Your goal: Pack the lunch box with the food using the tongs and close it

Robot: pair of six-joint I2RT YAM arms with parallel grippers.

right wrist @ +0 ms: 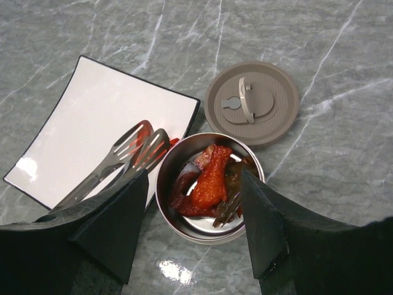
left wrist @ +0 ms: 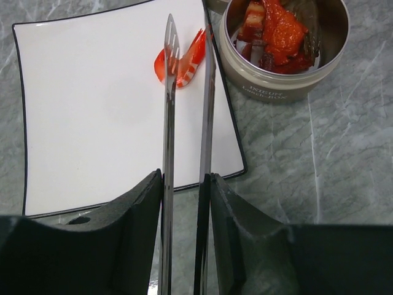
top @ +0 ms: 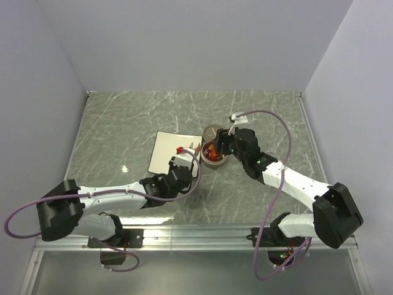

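In the left wrist view, my left gripper is shut on metal tongs (left wrist: 169,135), whose slotted tips reach over a white square plate (left wrist: 92,117). An orange-red shrimp (left wrist: 189,69) lies near the plate's right corner, between and partly behind the tips; whether they grip it I cannot tell. Right beside the plate stands the round lunch box (left wrist: 264,94), uncovered, with chicken (right wrist: 210,187) and other dark food inside. Above that box my right gripper hangs open, its fingers apart and apparently holding nothing.
Behind the lunch box rests its brown round lid (right wrist: 276,101), handle upward. The marble table (top: 258,203) is free to the right and at the back left. The two grippers are close together around the box and plate.
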